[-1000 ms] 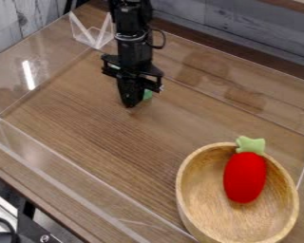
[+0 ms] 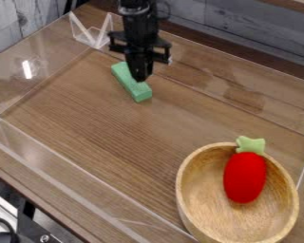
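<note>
A black gripper [image 2: 138, 51] hangs at the top centre of the camera view, over the wooden table, shut with nothing visible between its fingers. Just below it and a little to its left, a green block [image 2: 132, 84] lies on the table, apart from the fingertips as far as the view shows.
A red object with a green top [image 2: 245, 176] sits in a round wooden bowl [image 2: 199, 221] at the lower right. A clear plastic piece [image 2: 91, 30] stands at the upper left. The left and middle of the table [image 2: 85, 152] are otherwise clear.
The gripper has moved up the view, away from the camera, uncovering the green block, which still lies where it showed under the gripper.
</note>
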